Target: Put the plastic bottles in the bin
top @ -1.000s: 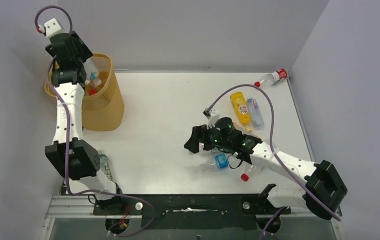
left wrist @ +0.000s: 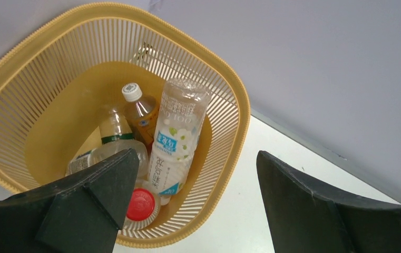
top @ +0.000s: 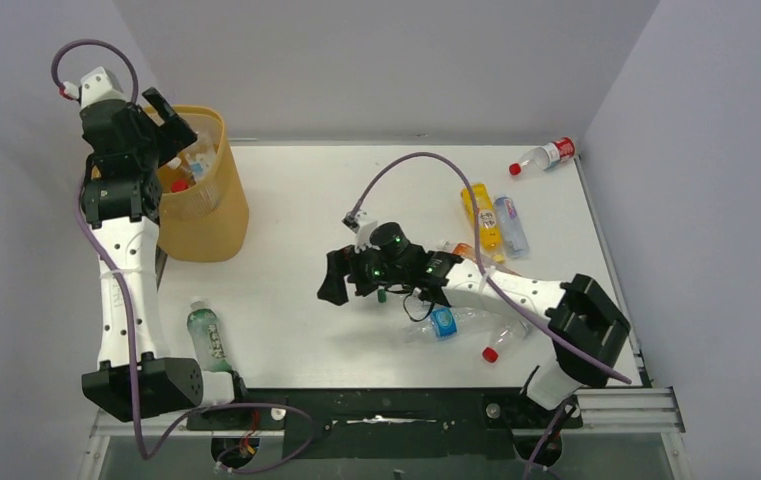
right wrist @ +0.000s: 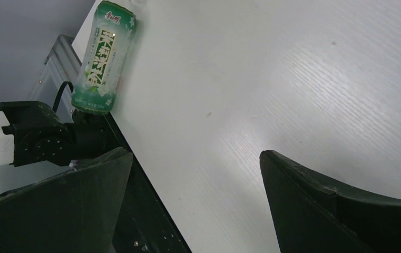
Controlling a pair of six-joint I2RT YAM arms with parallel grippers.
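The yellow bin point(top: 203, 230) stands at the back left, several bottles inside. My left gripper point(top: 164, 115) hangs above it, fingers parted with nothing between them; a clear labelled bottle point(left wrist: 174, 137) lies in the bin below. My right gripper point(top: 341, 275) is open and empty over the middle table. A green bottle point(top: 208, 335) lies at the front left, also in the right wrist view. On the right are a yellow bottle point(top: 483, 215), a blue-label bottle point(top: 441, 322), a red-label bottle point(top: 556, 152) and others, partly hidden by the right arm.
The white table point(top: 296, 200) is clear in its middle and back centre. Grey walls bound the back and sides, and a dark rail runs along the front edge.
My left gripper has moved toward the front of the view and opened up above the bin; the clear bottle now rests lower inside. My right arm has moved leftward.
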